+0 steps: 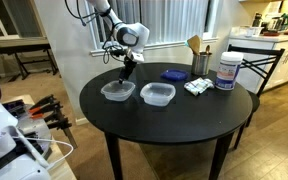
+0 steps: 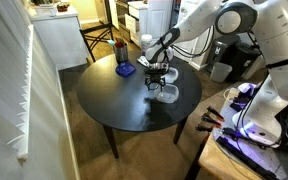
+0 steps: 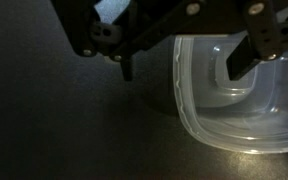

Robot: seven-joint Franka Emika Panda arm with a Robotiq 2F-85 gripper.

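Two clear plastic containers are on the dark round table (image 1: 174, 125): a left one (image 1: 118, 91) and a right one (image 1: 157, 94). My gripper (image 1: 126, 77) is just above the back right edge of the left container, fingers apart. In the wrist view my gripper has one finger (image 3: 127, 62) over the bare table and the other finger (image 3: 243, 58) over the inside of a clear container (image 3: 249, 125). The container's near wall runs between them, and nothing is gripped. Whether a finger touches the container cannot be seen.
Behind the containers lies a blue lid (image 1: 174, 75), with a utensil holder (image 1: 200, 65) beyond. A patterned cloth (image 1: 198, 87) and a large white tub (image 1: 228, 70) occupy the right side. The table's front is clear.
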